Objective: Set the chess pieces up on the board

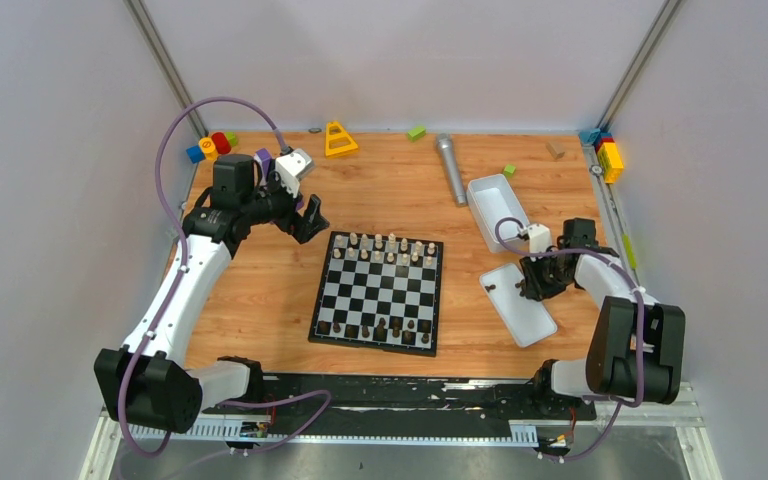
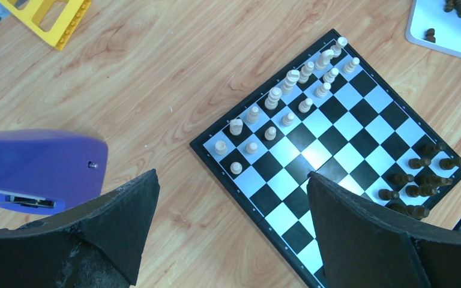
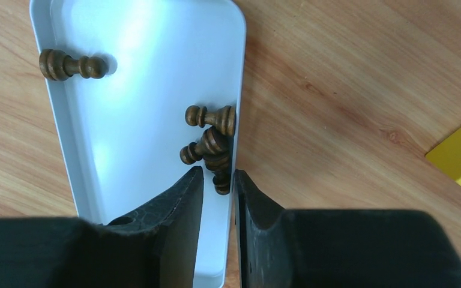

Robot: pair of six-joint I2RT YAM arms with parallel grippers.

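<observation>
The chessboard (image 1: 380, 295) lies mid-table, white pieces (image 2: 288, 81) in two rows along its far side and dark pieces (image 2: 417, 180) along the near side. Left of the board's far corner, my left gripper hangs wide open and empty. My right gripper is low over the white tray (image 3: 138, 120), fingers narrowly apart, with the tray's side wall running between them. Just beyond the fingertips several dark pieces (image 3: 213, 144) lie heaped against that wall. One dark pawn (image 3: 72, 65) lies alone by the opposite wall. No piece is clearly gripped.
An empty white box (image 1: 495, 210) stands behind the tray. A grey cylinder (image 1: 451, 170), a yellow triangle (image 1: 339, 141) and green blocks (image 1: 417, 132) lie at the back. A purple object (image 2: 42, 168) sits close beside the left finger. Bare wood surrounds the board.
</observation>
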